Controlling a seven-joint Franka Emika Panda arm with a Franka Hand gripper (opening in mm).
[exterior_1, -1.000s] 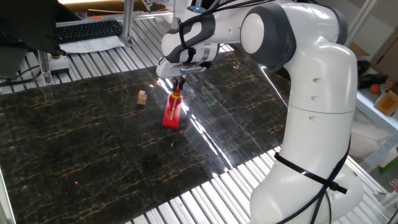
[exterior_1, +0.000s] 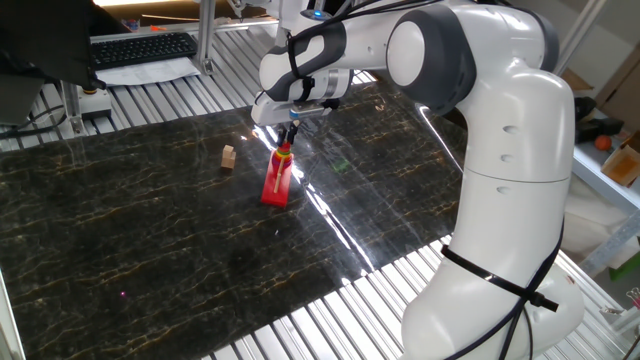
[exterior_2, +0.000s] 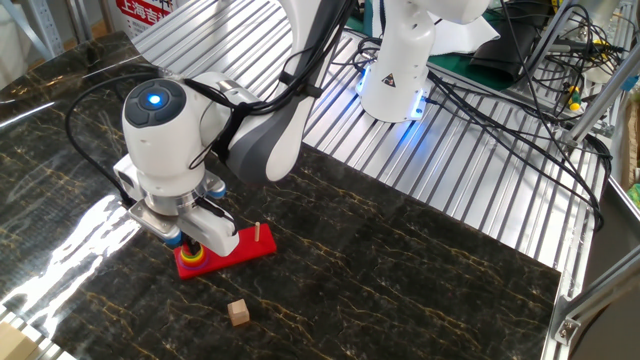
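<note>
A red board (exterior_1: 276, 191) lies on the dark marbled tabletop, one bare wooden peg (exterior_2: 257, 232) standing near one end. At its other end sit stacked rings, a yellow ring (exterior_2: 193, 256) above reddish ones. Over this stack my gripper (exterior_1: 287, 142) points down, its dark fingertips at or just above the yellow ring (exterior_1: 284, 153). Whether they touch or pinch the ring cannot be made out. In the second exterior view the white hand partly covers the fingers and the stack.
Beside the board rests a small wooden block. Much of the marbled table (exterior_1: 130, 240) is clear. A keyboard (exterior_1: 143, 48) lies beyond it on the slatted metal surface.
</note>
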